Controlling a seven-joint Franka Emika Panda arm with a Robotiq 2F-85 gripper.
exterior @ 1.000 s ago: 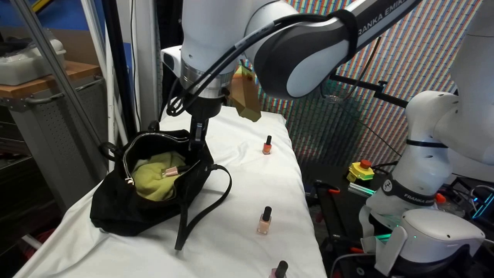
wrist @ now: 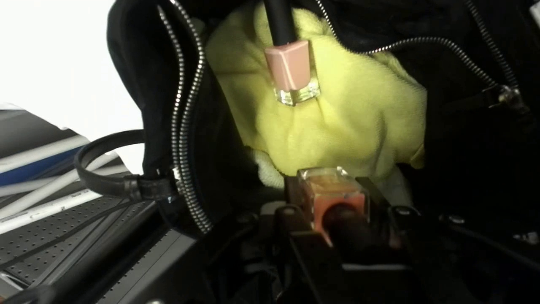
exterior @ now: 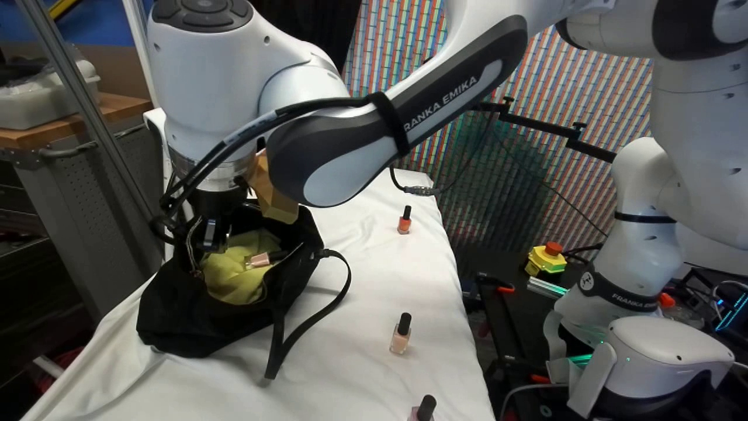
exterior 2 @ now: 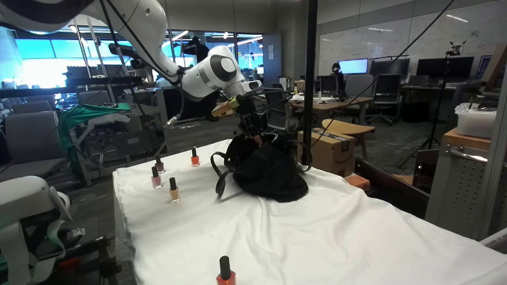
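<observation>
My gripper is shut on an orange-red nail polish bottle [wrist: 338, 205], its clear glass base pointing toward the bag's inside and its dark cap partly hidden among the fingers. The black bag [exterior: 189, 316] lies unzipped on the table, and the gripper is at its mouth. Inside it a yellow cloth [wrist: 344, 116] is bunched up. On that cloth rests a pink polish bottle [wrist: 291, 68] with a black cap. In exterior view 2 the bag's side [exterior 2: 271, 173] hides most of the inside.
On the white tablecloth [exterior 2: 190, 237] stand several other bottles: orange [exterior 2: 195, 157], peach [exterior 2: 174, 192], pink [exterior 2: 156, 179], dark [exterior 2: 159, 165] and a red one [exterior 2: 226, 275] at the front. A bag strap [exterior: 315, 316] loops onto the cloth.
In exterior view 1 the arm has moved left, from the bag's right rim to over its opening. The bag and the bottles on the table look unmoved.
</observation>
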